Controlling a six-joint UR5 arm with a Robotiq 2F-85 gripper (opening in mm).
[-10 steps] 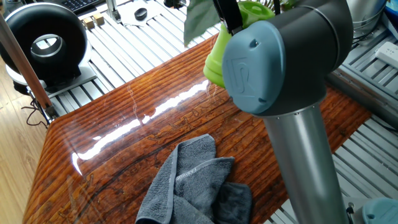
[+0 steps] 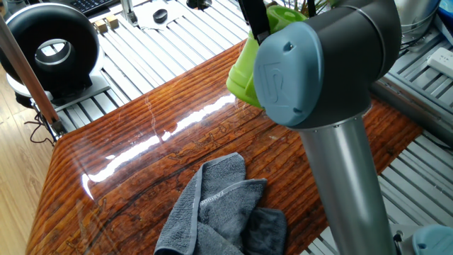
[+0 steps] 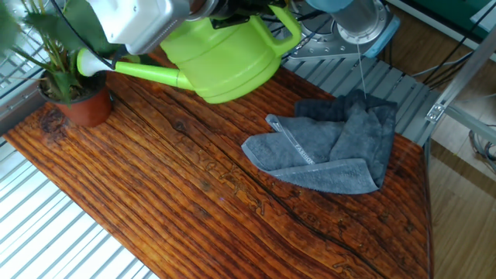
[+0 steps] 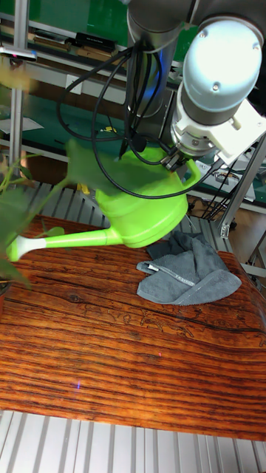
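Observation:
A lime-green watering can (image 3: 221, 62) hangs tilted over the wooden table (image 3: 194, 186), its long spout stretching toward a potted plant (image 3: 87, 108). The pale spout head (image 3: 91, 63) is among the leaves, at the pot's upper side in exterior view 2. My gripper (image 3: 232, 14) is shut on the can near its top; the fingers are mostly cut off or covered there. In exterior view 3 the can (image 4: 149, 216) shows side-on, partly behind a blurred leaf. The arm's blue-capped joint (image 2: 289, 74) hides much of the can (image 2: 244, 78) in exterior view 1.
A crumpled grey towel (image 3: 329, 147) lies on the table near the arm's base. The table's middle is bare. Loose black cables (image 4: 96, 130) loop beside the arm. A black ring-shaped device (image 2: 53, 49) stands off the table's far side.
In exterior view 1, the can has shifted slightly left and down and its tilt has changed a little. The large leaf seen beside it before no longer shows there. The towel has not moved.

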